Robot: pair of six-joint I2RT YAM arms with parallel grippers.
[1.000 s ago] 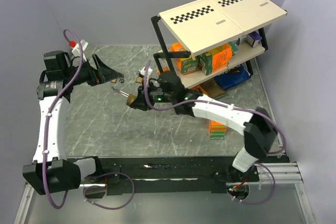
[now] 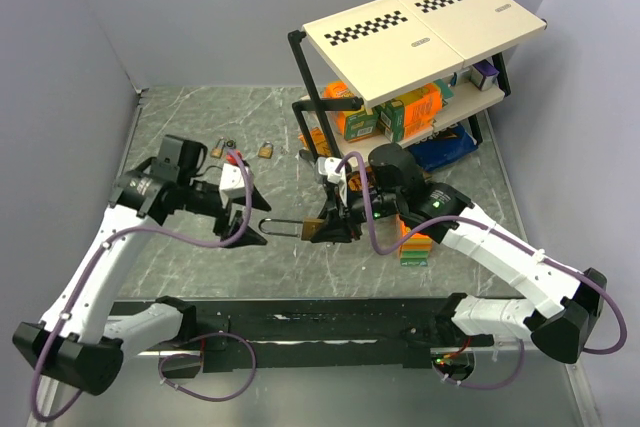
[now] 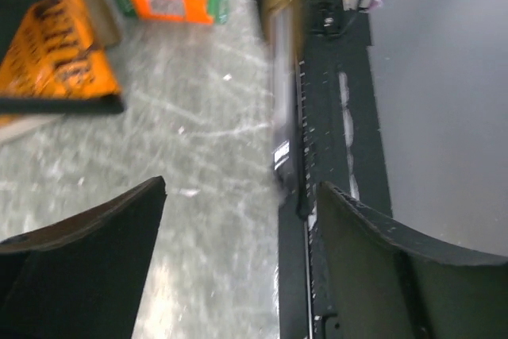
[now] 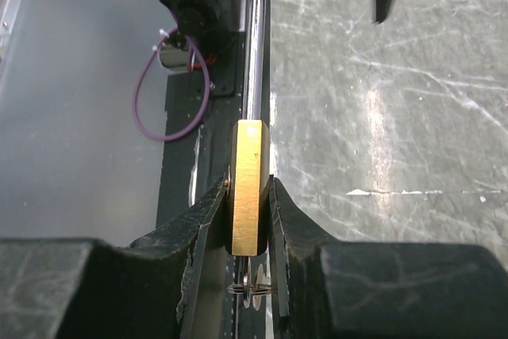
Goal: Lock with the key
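A brass padlock with a long steel shackle (image 2: 312, 229) is held out over the middle of the bench, my right gripper (image 2: 332, 229) shut on its body (image 4: 248, 188). The shackle (image 4: 255, 45) points toward my left gripper (image 2: 255, 217), which is open just beyond its end, nothing between its fingers. In the left wrist view the padlock hangs blurred above and between the open fingers. A key on a ring (image 4: 250, 290) shows below the lock body at the right gripper. Small padlocks (image 2: 265, 150) lie at the back left.
A two-tier shelf (image 2: 420, 32) with orange and green boxes stands at the back right; more boxes (image 2: 415, 252) lie beside my right arm. The front middle of the marble bench (image 2: 200, 267) is clear.
Both arms have swung toward the front and right. The padlock has moved right and forward, and my left gripper has turned toward its shackle.
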